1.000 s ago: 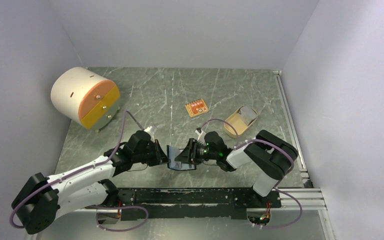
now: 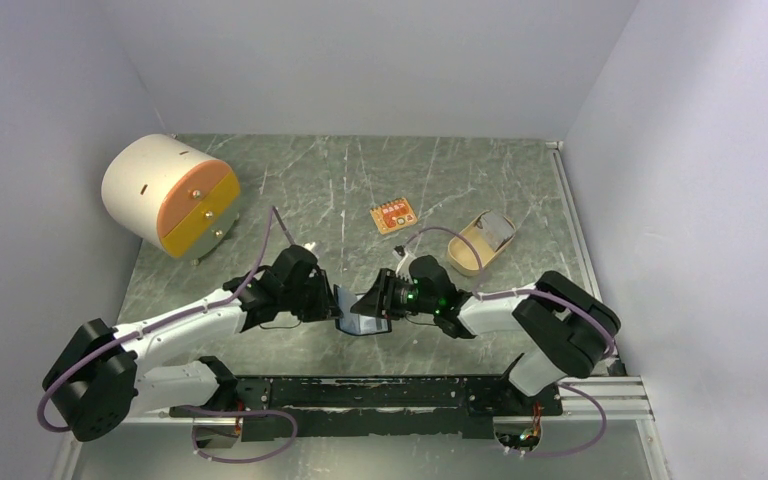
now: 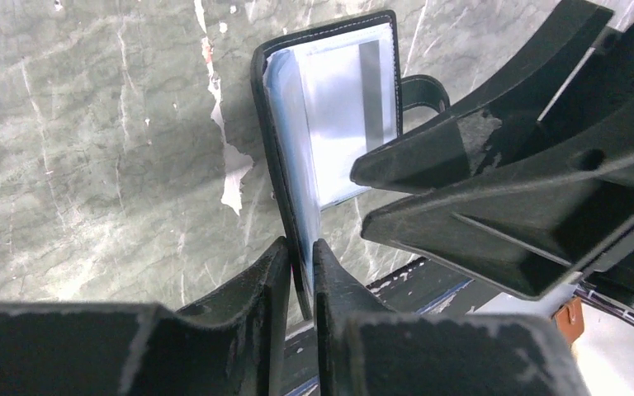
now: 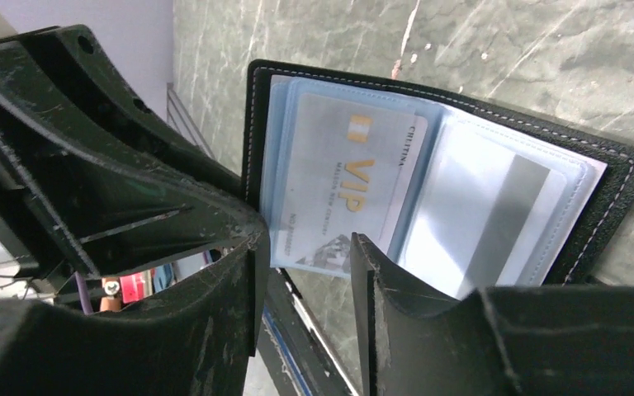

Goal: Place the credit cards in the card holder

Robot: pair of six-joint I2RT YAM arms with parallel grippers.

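The card holder (image 4: 592, 159) lies spread at the front middle of the table, black with stitched edges and clear sleeves. A pale card with gold VIP lettering (image 4: 343, 181) lies in its left sleeve in the right wrist view, and a white card with a grey stripe (image 4: 490, 208) shows on the other side. My left gripper is shut on the holder's edge, which tilts up. Over the holder, my right gripper stands part open, its fingertips apart near the lower end of the VIP card, with nothing seen held between them.
An orange notebook (image 2: 394, 215) lies behind the arms. To the right sits a tan tray (image 2: 468, 258) with a pale item in it. A cream drum-shaped drawer box (image 2: 148, 188) stands at the back left. The table's back middle is clear.
My left gripper has shifted slightly right and is now at the holder's left edge. The right gripper stays over the holder, while its arm has changed pose slightly.
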